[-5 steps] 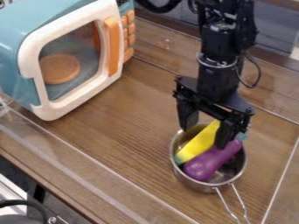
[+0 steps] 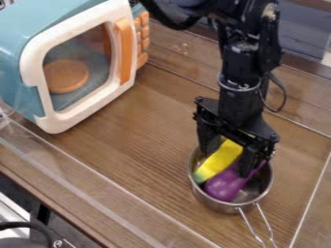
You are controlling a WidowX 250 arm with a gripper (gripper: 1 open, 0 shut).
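A metal pot with wire handles sits near the table's right front, holding a yellow elongated object and a purple eggplant-like object. My black gripper reaches down into the pot's mouth from above, open, its fingers over and around the upper part of the two objects, partly hiding them. Whether it touches them I cannot tell.
A toy microwave, blue and white with an orange panel, stands at the back left. The wooden table is clear between it and the pot. A wall or ledge runs along the back.
My gripper has moved down into the pot, covering more of the yellow and purple objects. The pot appears unmoved.
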